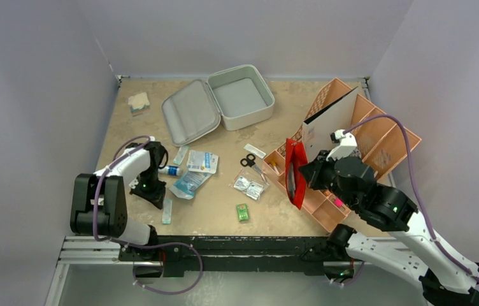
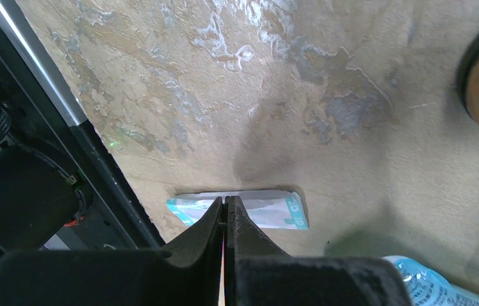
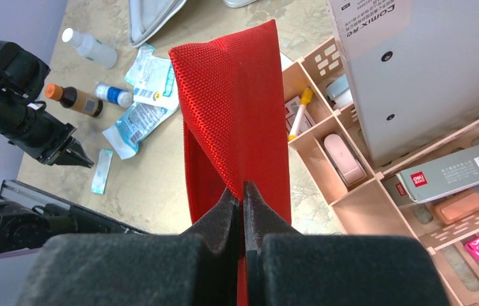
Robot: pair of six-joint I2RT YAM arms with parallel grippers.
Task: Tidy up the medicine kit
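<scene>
A small light-blue strip packet lies flat on the table just beyond the tips of my left gripper. That gripper's fingers meet with nothing between them; from the right wrist view the packet is clear of them. Over the organizer's left side, my right gripper is shut on a red pouch, which stands upright and hides what is behind it. The grey-green medicine case lies open at the back, its lid folded to the left and its tray empty.
Blue-and-white packets, a white-capped bottle with a blue label and a brown bottle lie near the left gripper. Scissors, bagged foil and a green box rest mid-table. The peach organizer fills the right side.
</scene>
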